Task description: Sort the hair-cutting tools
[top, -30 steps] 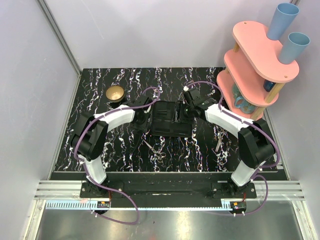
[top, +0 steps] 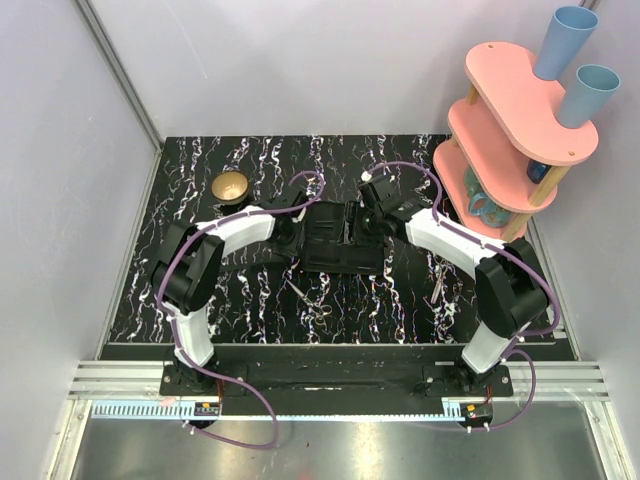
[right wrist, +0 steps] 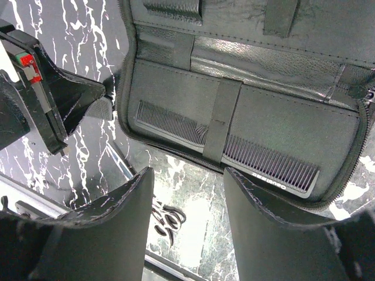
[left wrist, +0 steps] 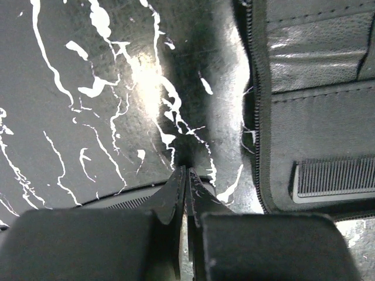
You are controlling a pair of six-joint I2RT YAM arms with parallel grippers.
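My left gripper is shut on a dark comb [left wrist: 126, 199], which stretches leftward from its fingertips; in the top view the comb [top: 255, 266] lies crosswise, left of the case. The black zip case [top: 343, 258] is spread open mid-table. In the right wrist view a comb [right wrist: 269, 161] sits in the case's lower part, with a strap [right wrist: 221, 120] across its middle. My right gripper stands open over the case's near edge, nothing between its fingers. Scissors [top: 318, 309] lie in front of the case, their handles [right wrist: 169, 221] showing in the right wrist view.
A thin pale tool [top: 437, 286] rests on the table at right. A gold bowl [top: 230, 186] is at back left. The pink shelf [top: 520, 95] with blue cups [top: 588, 95] stands at back right. Table at front left is clear.
The comb at my left gripper has swung from pointing toward the front edge to lying crosswise, pointing left. Both arms have shifted only slightly. Case and scissors look unmoved.
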